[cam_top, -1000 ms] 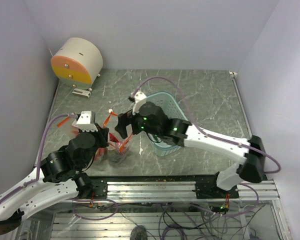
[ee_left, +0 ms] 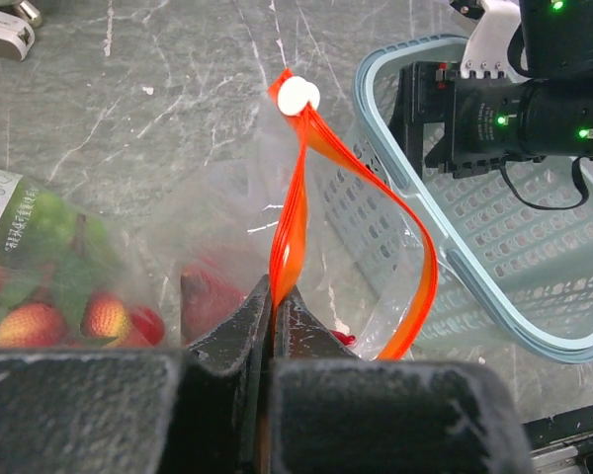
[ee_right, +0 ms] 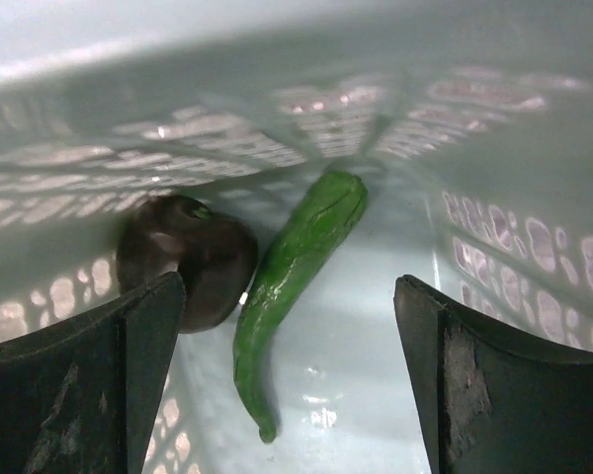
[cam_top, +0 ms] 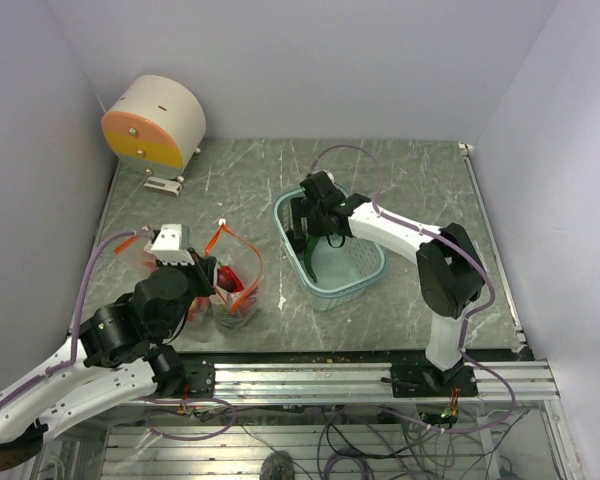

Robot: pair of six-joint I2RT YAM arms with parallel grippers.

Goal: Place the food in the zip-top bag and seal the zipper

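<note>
In the left wrist view my left gripper is shut on the orange-zippered clear bag (ee_left: 401, 321), which holds red food at its bottom. Another filled bag (ee_left: 44, 276) with fruit lies to the left. My right gripper (cam_top: 305, 215) is inside the teal basket (cam_top: 350, 288), part open with nothing between its fingers; in the right wrist view a dark pepper (ee_right: 203, 257) and a long green pepper (ee_right: 301, 252) lie on the basket floor below the fingers.
A rounded white, orange and yellow box (cam_top: 155, 120) stands at the back left, beside a small white object (cam_top: 163, 186). The counter at the back and right of the basket is clear.
My right gripper has moved from above the open bag rightward and back, down into the basket. The left arm and bag look unchanged.
</note>
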